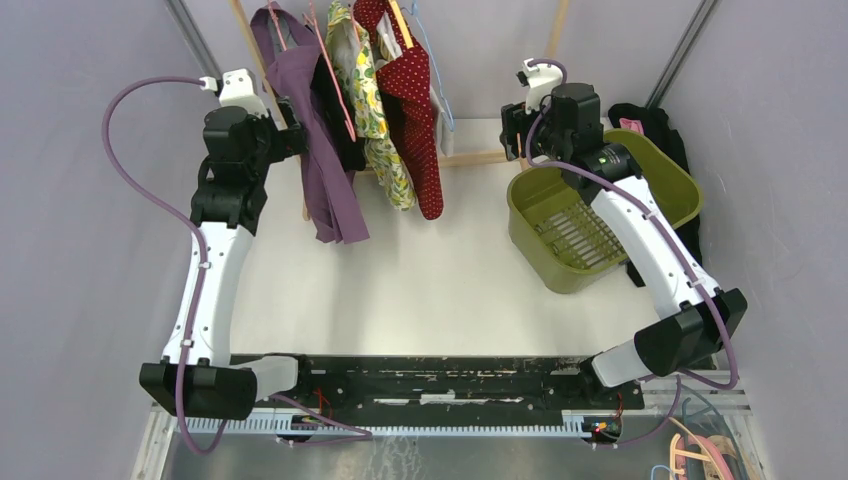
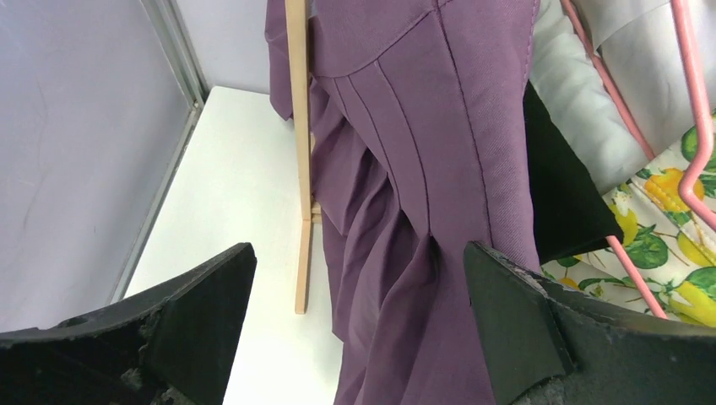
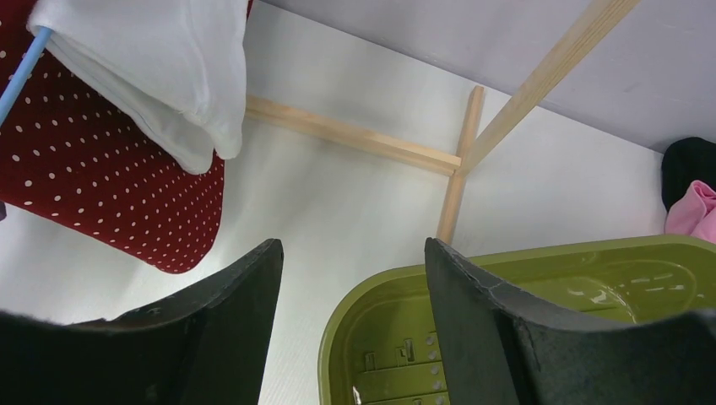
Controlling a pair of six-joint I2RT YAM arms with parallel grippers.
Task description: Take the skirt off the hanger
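Note:
Several garments hang on the rack; which one is the skirt I cannot tell for sure. Leftmost is a purple garment (image 1: 325, 170), then something black (image 2: 557, 186), a lemon-print cloth (image 1: 378, 130) and a dark red dotted one (image 1: 410, 105). A white cloth (image 3: 160, 67) hangs in front of the red dotted one in the right wrist view. My left gripper is open beside the purple garment, its fingers apart and nothing held. Over the far left rim of the green basket, my right gripper stands open and empty, clear of the clothes.
The green basket (image 1: 550, 265) on the right looks empty. Black cloth (image 1: 655, 130) with a pink piece (image 1: 632, 125) lies behind it. A pink hanger (image 2: 697, 101), a blue hanger (image 1: 437, 65) and wooden rack posts (image 3: 549, 80) stand near. The white table's (image 1: 420, 290) middle is bare.

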